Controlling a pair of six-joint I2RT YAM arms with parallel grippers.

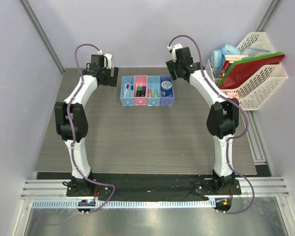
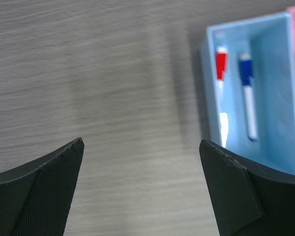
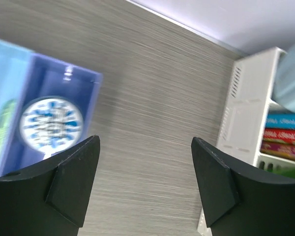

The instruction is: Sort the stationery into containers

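Four colored organizer bins stand in a row at the back: light blue (image 1: pixel 127 98) with red and blue pens, pink (image 1: pixel 140 101) with dark and purple items, light blue (image 1: pixel 153 101) with small items, and dark blue (image 1: pixel 166 101) holding a round container (image 1: pixel 165 86) with a blue-and-white top. My left gripper (image 1: pixel 109 76) stands open left of the bins, nothing between its fingers. My right gripper (image 1: pixel 173 70) is above the dark blue bin's back right, fingers (image 3: pixel 241 196) apart with nothing between them.
White baskets (image 1: pixel 255 96) with books, pouches, a red board (image 1: pixel 246 73) and other items stand at the right edge. The table's middle and front (image 1: pixel 142 137) are clear. A wall runs along the back.
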